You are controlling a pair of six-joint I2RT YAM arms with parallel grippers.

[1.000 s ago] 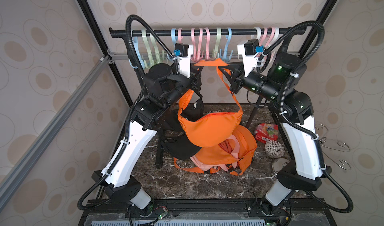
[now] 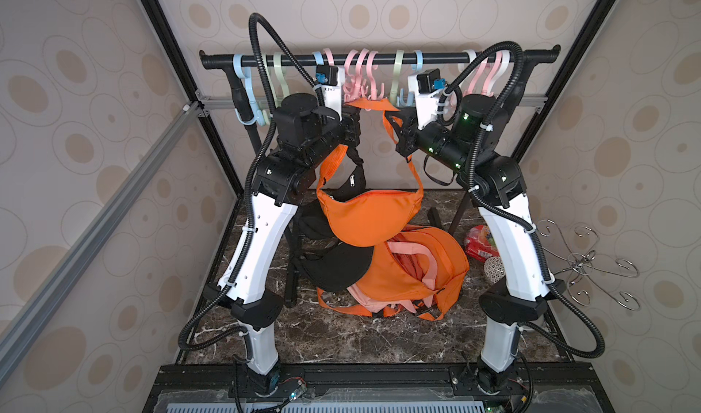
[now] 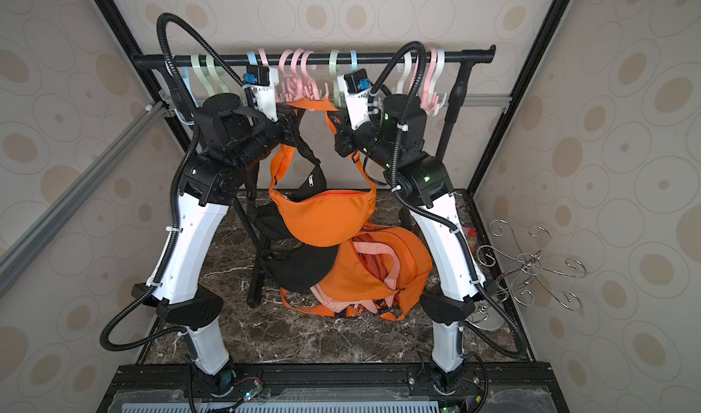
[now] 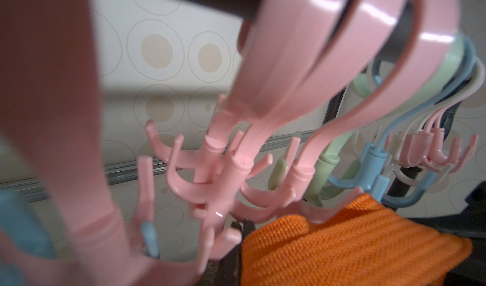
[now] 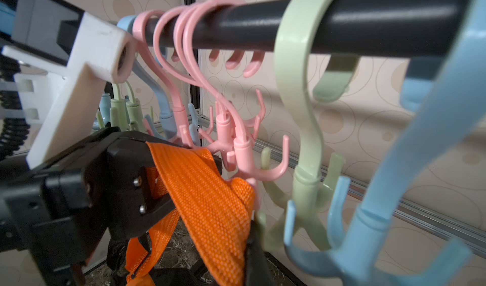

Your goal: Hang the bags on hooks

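An orange waist bag [image 2: 374, 217] hangs in the air below the rack, its strap [image 2: 371, 104] stretched between my two grippers. My left gripper [image 2: 353, 115] is shut on the strap at the left, and my right gripper [image 2: 398, 123] grips it at the right. In the right wrist view the orange strap [image 5: 202, 200] runs from the right fingers to just below a pink hook [image 5: 245, 157]. Seen from the left wrist, the strap [image 4: 349, 245] overlaps the prongs of pink hooks [image 4: 298, 177]; whether a prong passes beneath it I cannot tell. The left fingers are just in sight there, at the bottom edge beside the strap.
Pink, green [image 2: 397, 77] and blue hooks crowd the black rail [image 2: 438, 58]. Beneath lies a heap of orange and black bags [image 2: 420, 274]. A red package [image 2: 480, 243] and a metal hook stand [image 2: 581, 261] lie to the right.
Both arms have moved forward toward the rail, bringing the strap up among the pink hooks. The right gripper has shifted left, closer to the left one; the bag has followed.
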